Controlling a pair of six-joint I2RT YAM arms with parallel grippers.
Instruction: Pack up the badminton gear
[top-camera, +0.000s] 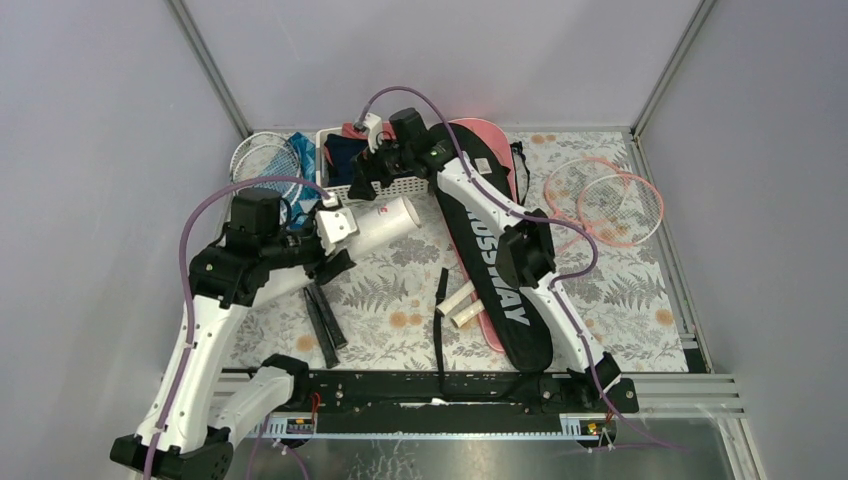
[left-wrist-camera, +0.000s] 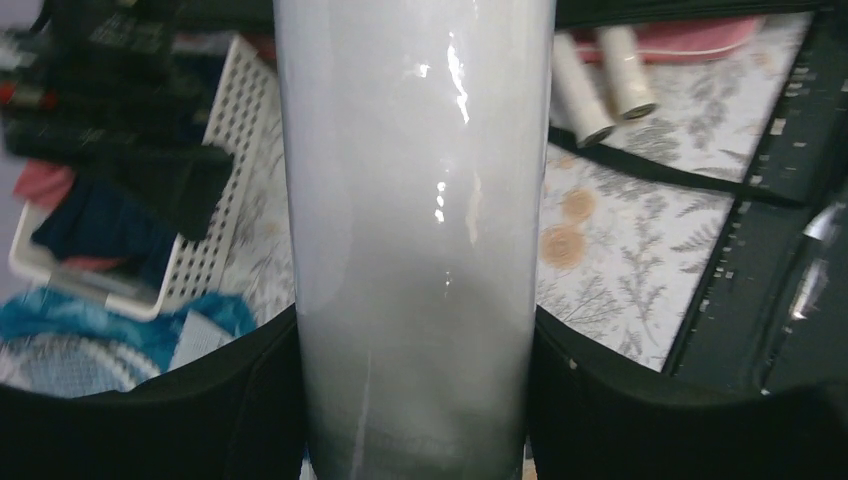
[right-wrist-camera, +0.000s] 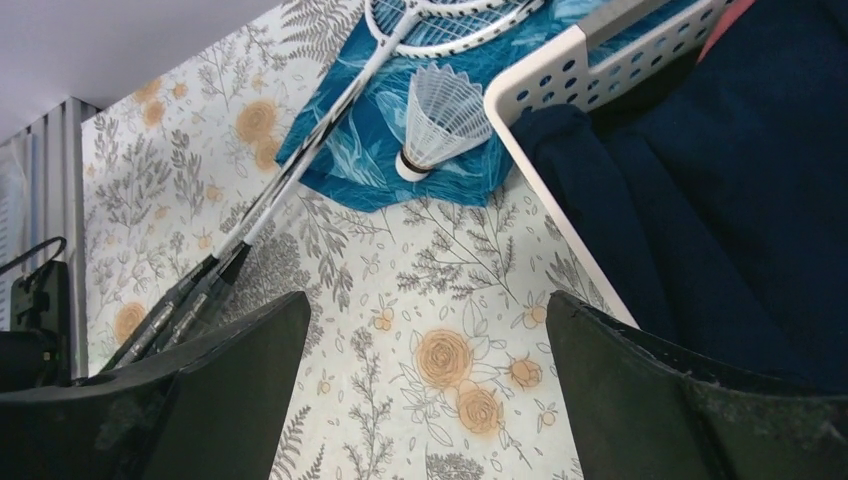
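My left gripper is shut on a long white shuttlecock tube, lifted at left-centre of the top view. My right gripper is open above the table near the basket, which holds folded dark navy clothing and red cloth. At the left, white-framed rackets lie on blue plastic, with a shuttlecock beside them. The black CROSSWAY bag lies across the centre right over a pink item. Two pink rackets lie at the right.
Two small pale rolls and a black strap lie left of the bag. Two dark bars lie at the front left. Patterned table shows bare between them.
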